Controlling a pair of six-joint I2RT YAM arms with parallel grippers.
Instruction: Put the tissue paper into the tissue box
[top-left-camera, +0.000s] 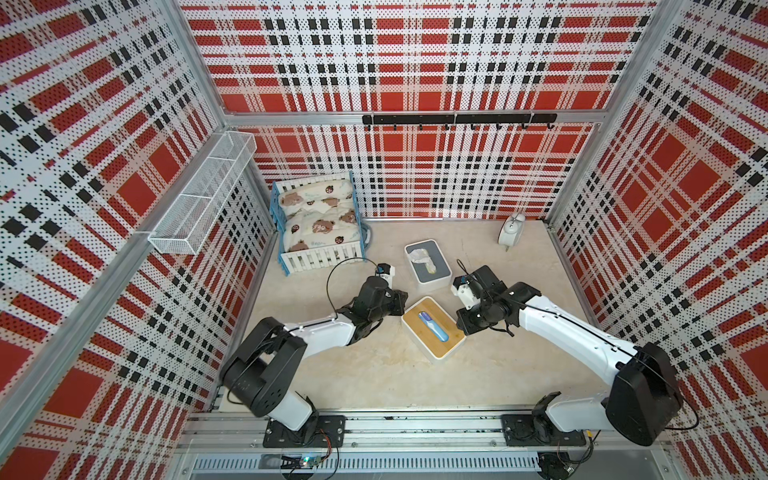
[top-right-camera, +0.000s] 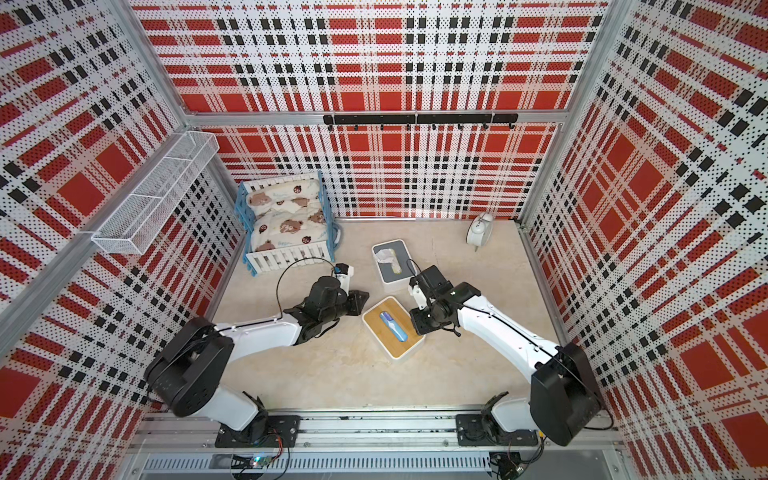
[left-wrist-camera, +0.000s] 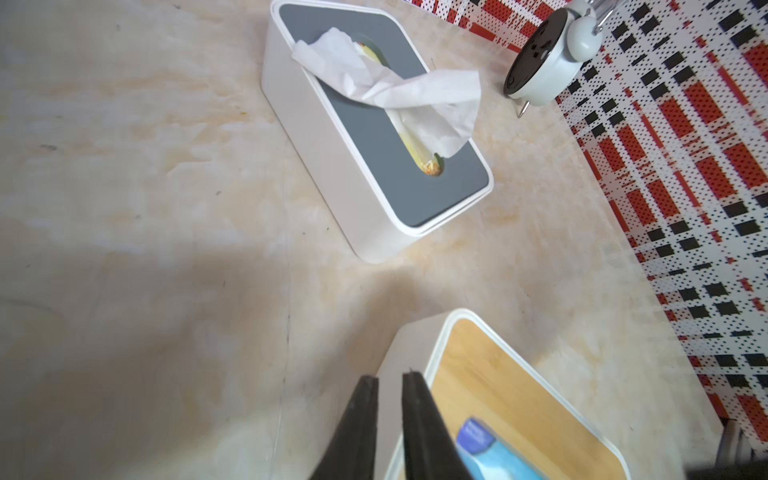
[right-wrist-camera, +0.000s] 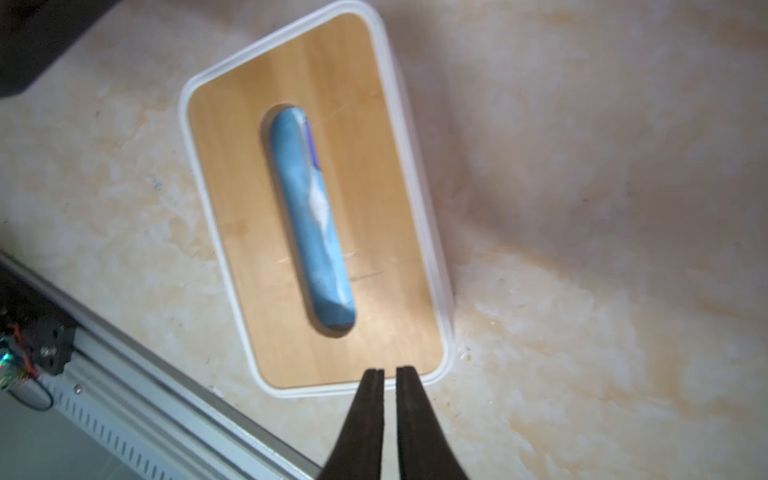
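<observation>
The wood-topped tissue box (top-left-camera: 444, 342) has a blue packet (right-wrist-camera: 312, 216) in its slot. My left gripper is at this box's left side, shut on its white wall as far as the view shows. My right gripper is over the box's other end, its fingers slightly apart with nothing visible between them. Behind, a grey-topped tissue box (left-wrist-camera: 408, 196) has a crumpled white tissue (left-wrist-camera: 432, 104) lying across its slot, over a yellowish packet.
A small blue-and-white crib (top-left-camera: 320, 254) with bedding stands at the back left, a white alarm clock (top-left-camera: 509, 232) at the back right. A wire basket (top-left-camera: 192, 200) hangs on the left wall. The outer table areas are otherwise clear.
</observation>
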